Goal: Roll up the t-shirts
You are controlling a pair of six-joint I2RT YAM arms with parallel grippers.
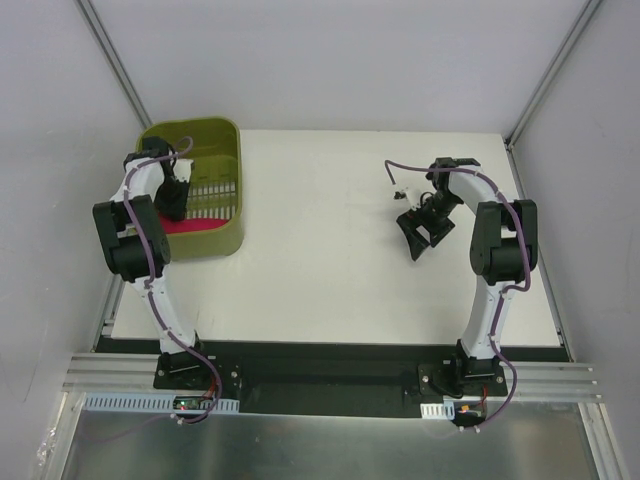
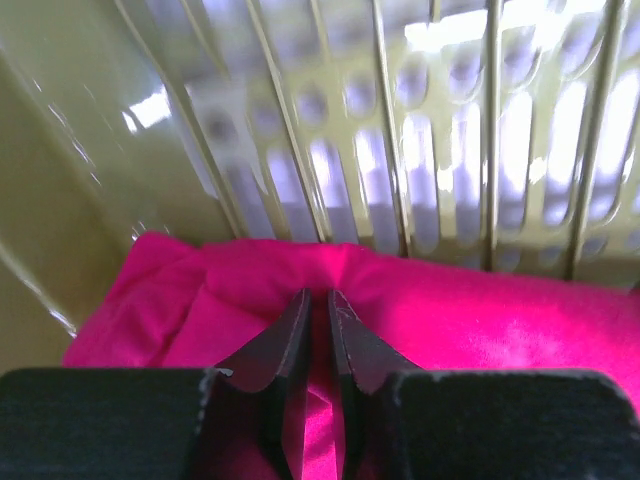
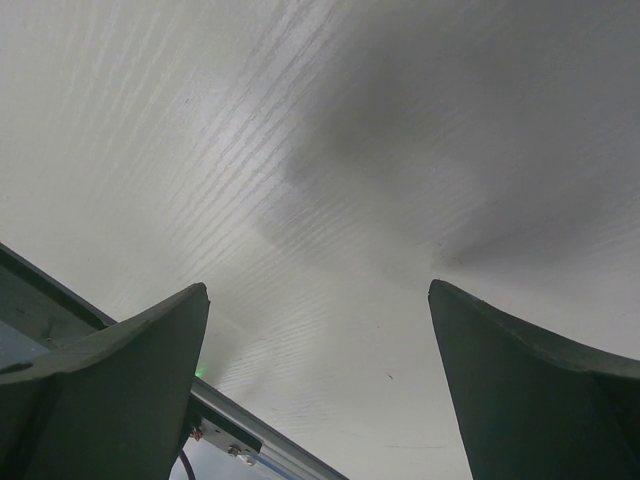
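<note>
A bright pink cloth (image 2: 470,310), probably a T-shirt, lies bunched along the near end inside the olive bin (image 1: 228,150). In the left wrist view my left gripper reaches down over this cloth. A narrow gap separates its fingertips and pink shows in it; whether any fabric is pinched is not clear. From above, the left arm hides part of the cloth and the bin's left wall. My right gripper is open over the bare white table (image 3: 300,150), its fingers wide apart with nothing between them.
Slots pierce the bin floor (image 2: 430,130), which is bare beyond the cloth. The bin stands at the table's far left corner. Across the middle, the white table (image 1: 320,240) is clear. A metal rail (image 3: 260,440) runs past the table edge.
</note>
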